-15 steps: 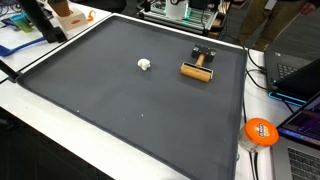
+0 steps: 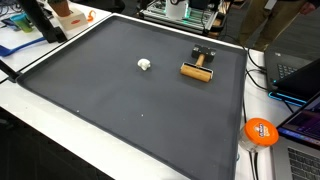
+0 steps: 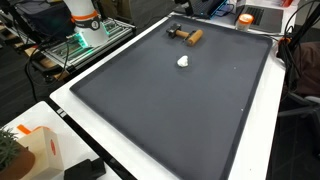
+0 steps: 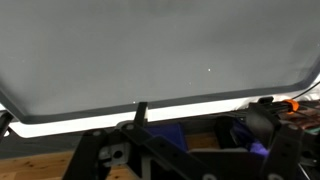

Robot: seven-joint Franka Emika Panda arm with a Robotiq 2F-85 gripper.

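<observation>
On the dark grey tabletop lie a small white lump (image 2: 144, 64) and a tool (image 2: 198, 70) with a tan cylindrical part and a black end. In the second exterior view the white lump (image 3: 183, 61) is near the middle of the far half, and the tool (image 3: 187, 36) lies beyond it. My gripper shows at the bottom of the wrist view, its fingers apart and nothing visible between them. Below it are bare grey surface and the board's pale edge; neither object appears there.
An orange-lidded container (image 2: 261, 132) stands on the white border at the right, close to a laptop (image 2: 296, 140). A cable runs along that side. Most of the grey board (image 3: 150, 105) is clear.
</observation>
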